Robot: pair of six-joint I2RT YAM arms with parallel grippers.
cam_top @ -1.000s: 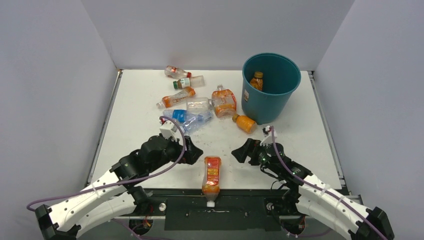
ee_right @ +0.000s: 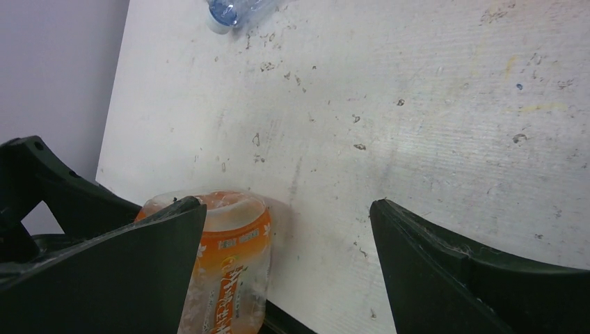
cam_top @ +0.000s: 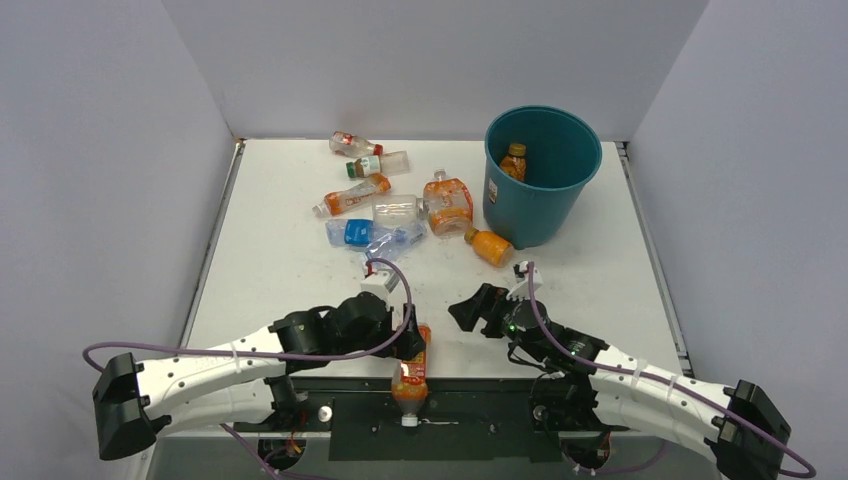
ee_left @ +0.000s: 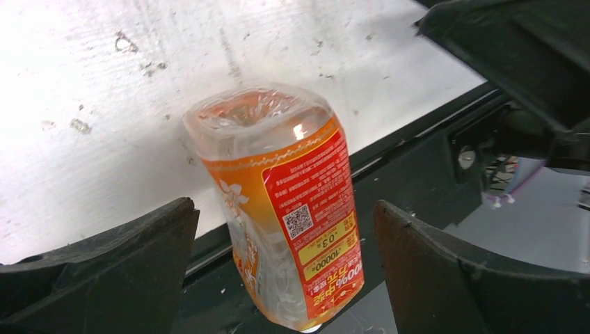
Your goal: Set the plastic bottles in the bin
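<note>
An orange-labelled plastic bottle (cam_top: 411,375) lies over the table's front edge, cap outward. My left gripper is open above it, the bottle between its fingers but with gaps at both sides. My right gripper stands open to the right, the bottle's end (ee_right: 233,254) partly behind one finger. Several other bottles lie in a cluster at the back, among them a blue-labelled one (cam_top: 356,231) and a small orange one (cam_top: 487,246). The teal bin (cam_top: 530,215) at the back right holds an orange-brown bottle (cam_top: 514,163).
The white table (cam_top: 270,260) is mostly clear at left and centre front. A dark rail (cam_top: 480,430) runs along the front edge. Walls surround the back and both sides.
My left gripper has moved right and toward the front, over the bottle. The bottle has shifted left. My right gripper moved left.
</note>
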